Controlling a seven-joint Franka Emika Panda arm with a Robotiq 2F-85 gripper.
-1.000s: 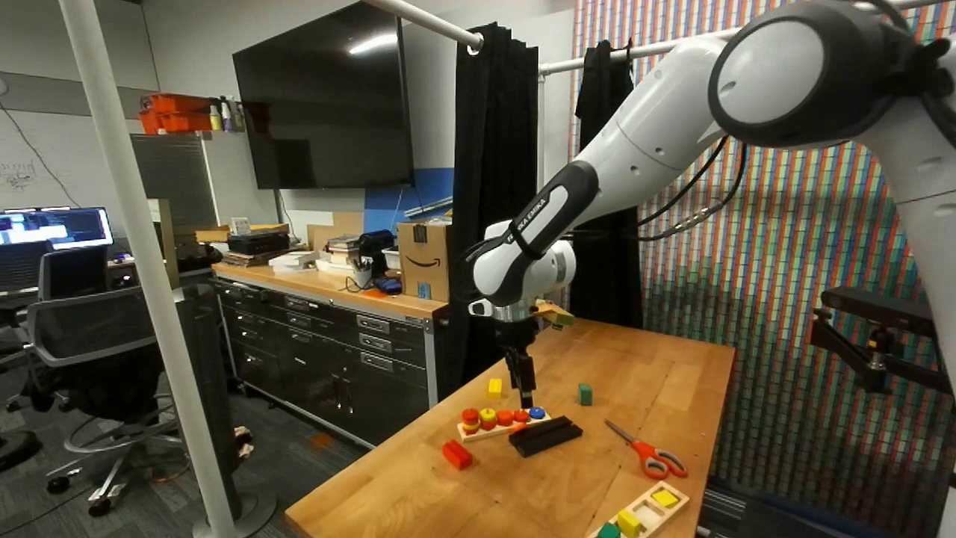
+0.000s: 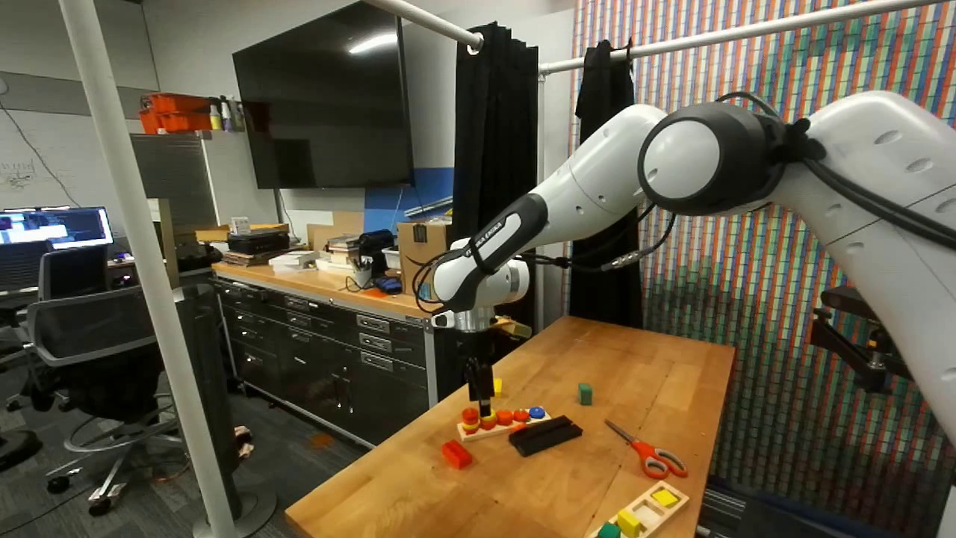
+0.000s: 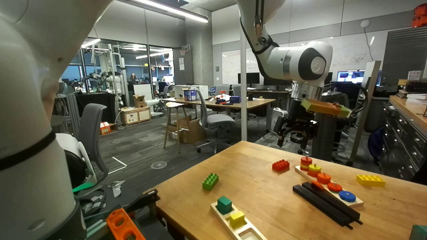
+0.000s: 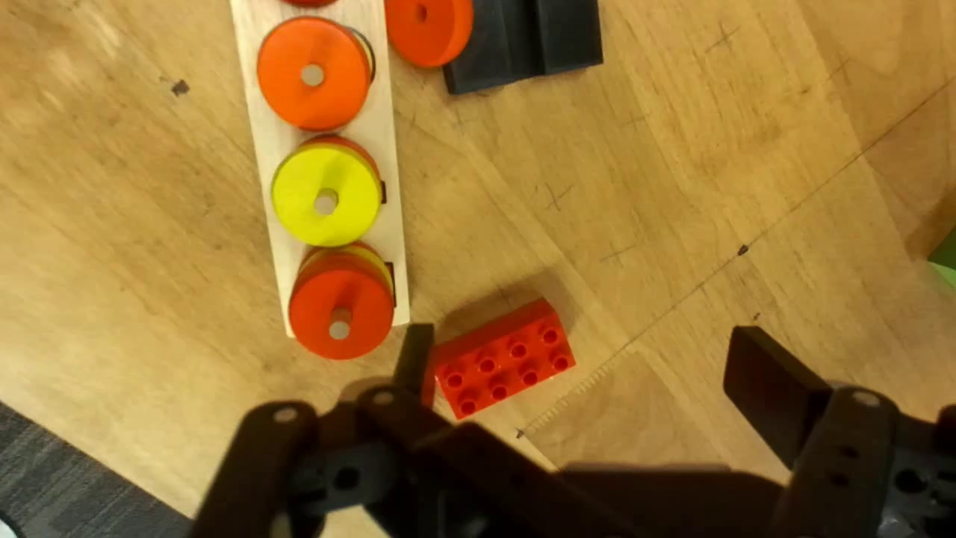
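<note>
My gripper hangs above the table with its fingers wide apart and nothing held. Below it, in the wrist view, lies a red toy brick, studs up, nearer the left finger, which covers part of its end. Beside the brick is a pale wooden peg rack carrying red, yellow and blue discs; the yellow-topped stack is second from the near end. A loose red-orange disc rests against a black grooved bar. In exterior view 2 the gripper appears beyond the red brick, clear of the tabletop.
A yellow brick lies behind the rack, a green brick toward the left edge. Orange-handled scissors and a wooden tray with yellow and green blocks occupy the near right. A green block stands farther back. Bare wood separates these.
In exterior view 1 the arm has swung left, carrying the gripper from near the rack's blue end to over its other end. The objects on the table look unmoved.
</note>
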